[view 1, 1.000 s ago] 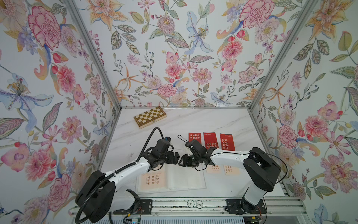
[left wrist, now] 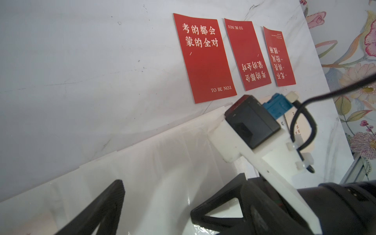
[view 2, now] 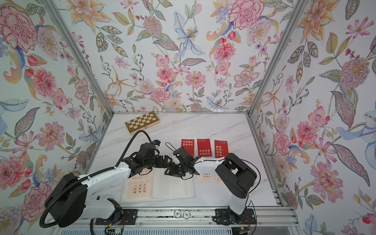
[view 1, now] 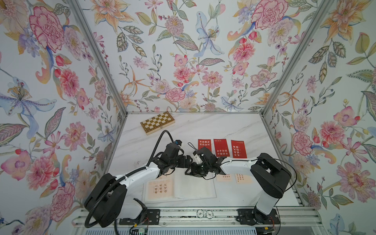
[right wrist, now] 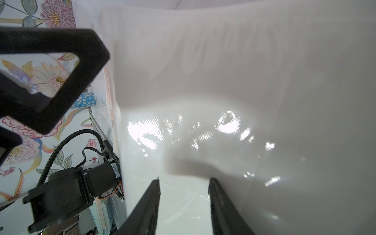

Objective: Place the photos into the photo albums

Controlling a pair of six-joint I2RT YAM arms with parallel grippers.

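An open photo album (view 1: 195, 190) lies at the front of the table, its left page (view 2: 137, 188) showing a peach photo with lettering, its right page blank plastic. Both grippers meet over the album's upper part. My left gripper stands part open, with no photo visible in it. My right gripper is part open low over the glossy sleeve, nothing visible between its fingertips. Three red photos (left wrist: 204, 58) lie in a row behind the album; peach photos (view 1: 243, 178) lie to its right, partly behind the right arm.
A checkered board (view 1: 157, 122) sits at the back left. The back middle and back right of the table are clear. The two wrists are very close together. Flowered walls (view 1: 195, 70) enclose the table.
My left gripper has moved slightly up and to the right over the album. The right gripper has shifted slightly at the album. The photos look unmoved.
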